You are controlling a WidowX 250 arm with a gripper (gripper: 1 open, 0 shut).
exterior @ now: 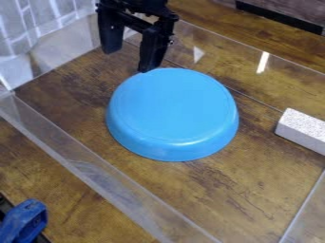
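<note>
My black gripper (129, 47) hangs at the top of the view over the back left of the wooden surface, its two dark fingers spread apart, with nothing visible between them. Just below and to its right lies a large blue round dome-like object (172, 109), resting flat on the wood.
Clear plastic walls border the wooden area (165, 190). A white block (301, 129) lies at the right edge. A blue object (23, 223) sits at the lower left, outside the wall. The wood in front of the blue dome is clear.
</note>
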